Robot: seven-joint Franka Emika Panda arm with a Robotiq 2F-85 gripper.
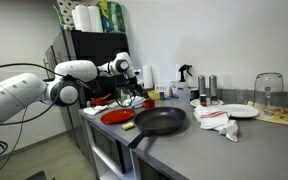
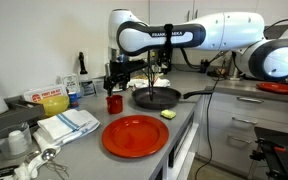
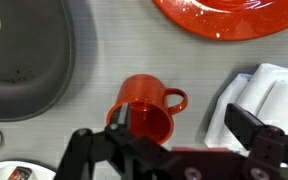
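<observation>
Directly below my gripper is a red mug (image 3: 142, 91), its handle toward the right in the wrist view. The two dark fingers are spread wide apart, so the gripper is open and nothing is held. In exterior view 2 the mug (image 2: 115, 104) stands upright on the counter, just beneath the gripper (image 2: 105, 80). From exterior view 1, the mug (image 1: 149, 104) shows small behind the pan.
A black frying pan (image 1: 162, 121) and a red plate (image 2: 136, 136) flank the mug. A sponge (image 2: 167, 114) lies near the counter's front edge. The folded towel (image 2: 69, 126) is close to the mug. Counter (image 1: 224, 155) holding a cloth, a white plate and glass jars stretches right in exterior view 1.
</observation>
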